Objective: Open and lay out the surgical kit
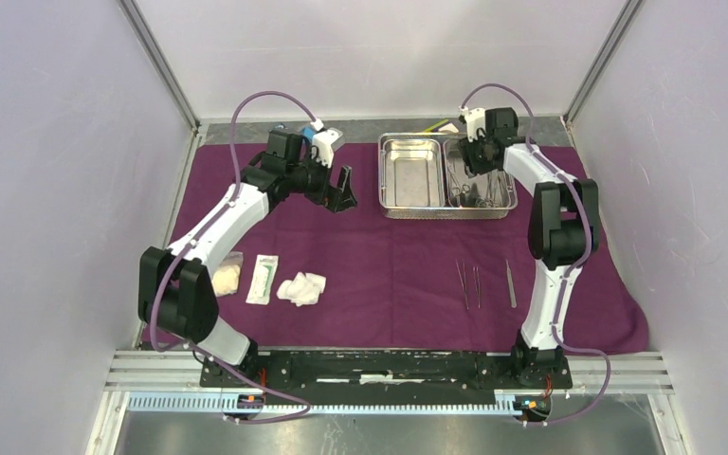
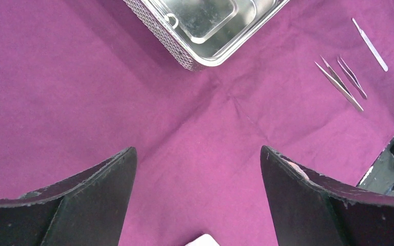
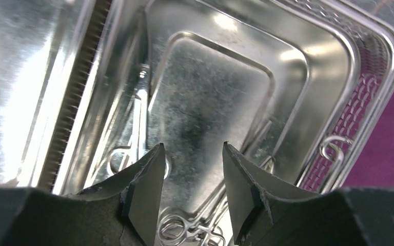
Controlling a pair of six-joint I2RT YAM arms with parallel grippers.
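Note:
The steel kit point(image 1: 411, 175) has two inner trays; the left one is empty, the right holds scissors and clamps point(image 3: 184, 225). My right gripper is open low over that tray, above the instruments, nothing seen held. My left gripper hangs open over the cloth left of the kit. Two tweezers point(image 1: 464, 284) and a scalpel handle point(image 1: 510, 284) lie on the cloth at front right. A folded gauze point(image 1: 300, 289), a packet point(image 1: 262, 280) and a bag point(image 1: 227, 275) lie at front left.
The purple cloth point(image 1: 370, 284) is clear in the front middle. Walls enclose the sides and back. Small items point(image 1: 441, 125) lie behind the kit on the grey strip.

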